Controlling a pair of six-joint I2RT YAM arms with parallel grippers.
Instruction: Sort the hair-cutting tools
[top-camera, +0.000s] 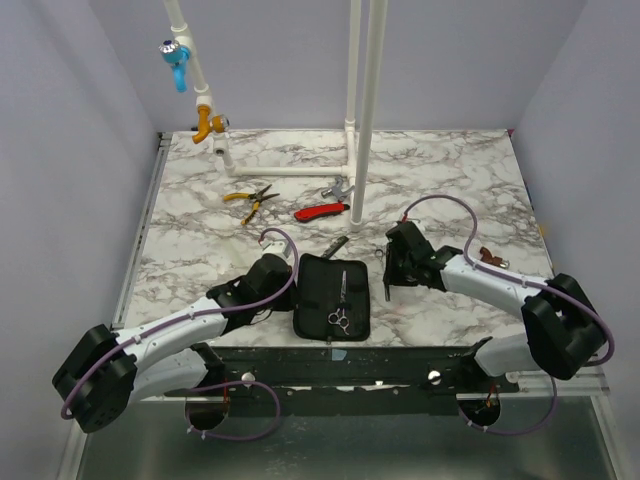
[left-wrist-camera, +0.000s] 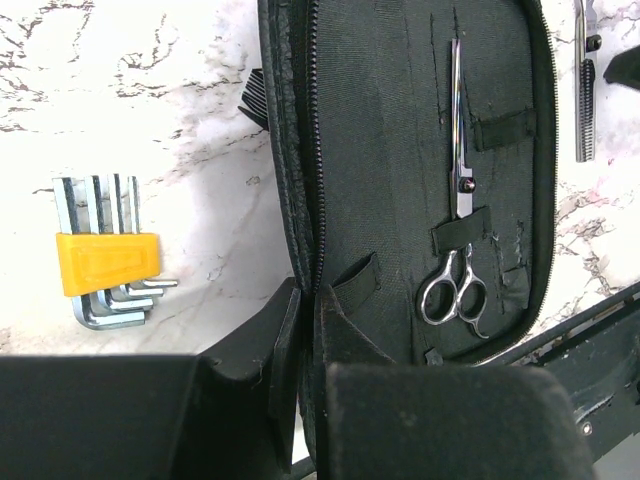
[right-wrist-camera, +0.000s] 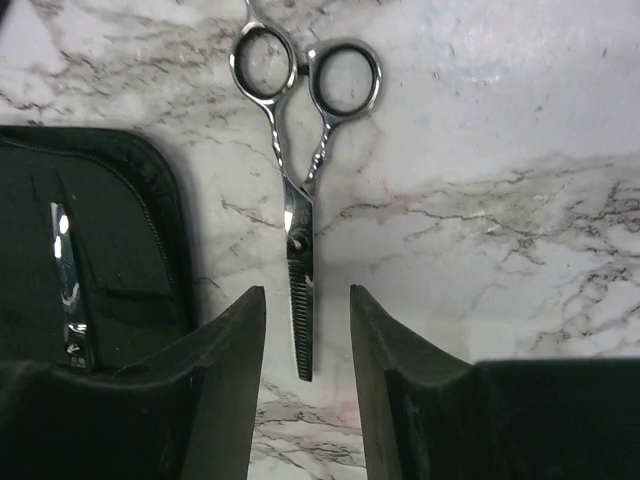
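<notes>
The black zip case (top-camera: 314, 290) lies open at front centre with straight scissors (left-wrist-camera: 462, 200) strapped inside. My left gripper is shut on the case's left edge. Just right of the case, thinning scissors (right-wrist-camera: 300, 240) lie flat on the marble. My right gripper hovers open over their toothed blade, nothing between its fingers. A black comb (top-camera: 335, 247) lies behind the case, partly hidden by it in the left wrist view.
A hex key set (left-wrist-camera: 108, 260) lies left of the case. Farther back are pliers (top-camera: 251, 200), a red knife (top-camera: 320, 211), a wrench (top-camera: 337, 188) and white pipes (top-camera: 280, 170) with valves. Brown items (top-camera: 492, 258) lie at right.
</notes>
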